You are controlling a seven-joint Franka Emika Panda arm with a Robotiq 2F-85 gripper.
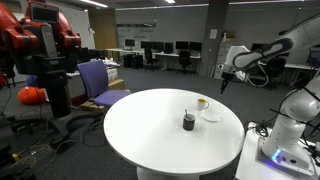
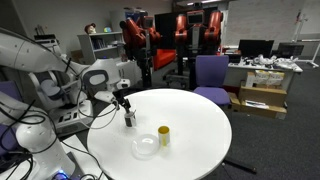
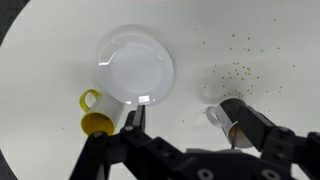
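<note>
My gripper is open above the round white table (image 1: 150, 135), with nothing held between its fingers. In the wrist view, a white plate (image 3: 136, 68) lies flat at upper left, and a mug with a yellow interior and handle (image 3: 98, 122) is beside it. To the right, partly covered by a finger, is a dark mug (image 3: 229, 110) with a pale handle and something slender standing in it. Exterior view 1 shows the dark mug (image 1: 188, 122) left of the plate (image 1: 211, 115), while the yellow mug (image 1: 202, 103) stands behind that plate.
Small brown crumbs (image 3: 240, 70) are scattered on the tabletop near the dark mug. Much of the table away from the arm is bare. A purple chair (image 2: 211, 75) stands beyond the table, and cardboard boxes (image 2: 262, 95) rest on the floor behind.
</note>
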